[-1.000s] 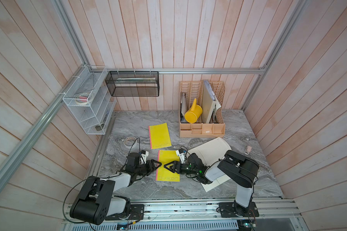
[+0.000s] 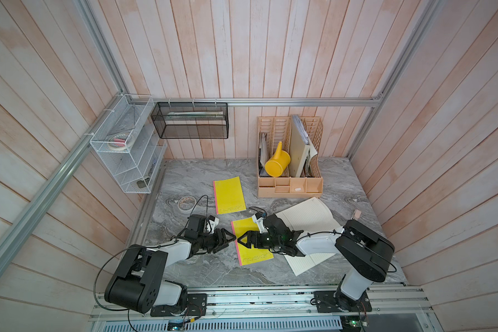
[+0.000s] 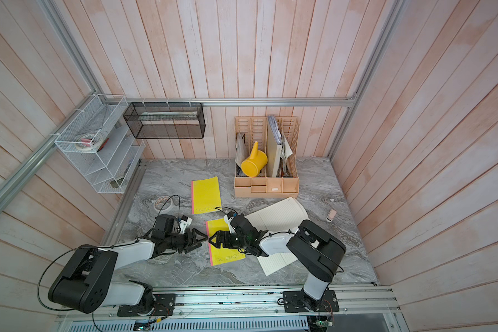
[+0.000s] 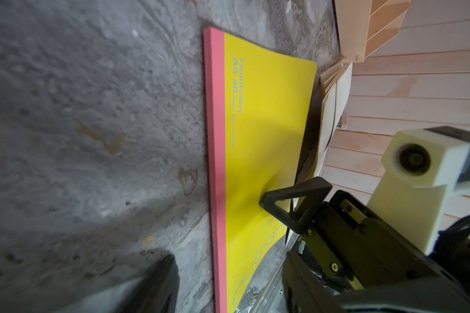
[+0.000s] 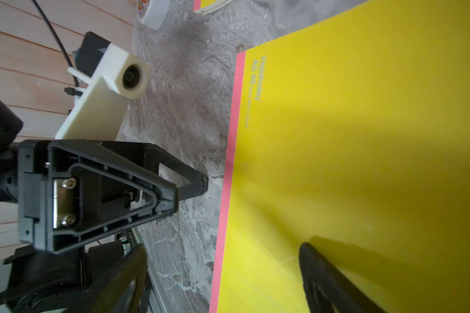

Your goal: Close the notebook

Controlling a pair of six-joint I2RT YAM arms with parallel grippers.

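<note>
A yellow notebook with a pink spine (image 2: 249, 255) lies flat at the front middle, showing its cover in both wrist views. An open lined notebook (image 2: 310, 213) lies to its right, partly under the right arm. My left gripper (image 2: 225, 238) stands open at the spine side of the front yellow notebook, its fingers empty. My right gripper (image 2: 244, 239) is over that notebook's cover, facing the left one; its fingertips are blurred in the right wrist view and how far apart they are is hard to judge. A second yellow notebook (image 2: 229, 193) lies farther back.
A wooden organiser (image 2: 287, 188) with folders and a yellow watering can (image 2: 276, 166) stands at the back. A tape roll (image 2: 186, 203) lies left, a small pink object (image 2: 357, 214) right. Wire racks (image 2: 127, 171) hang on the left wall. The back-left tabletop is fairly clear.
The front yellow notebook has shifted rightward and turned slightly. My right arm has moved and turned at its base, and my left arm has shifted a little.
</note>
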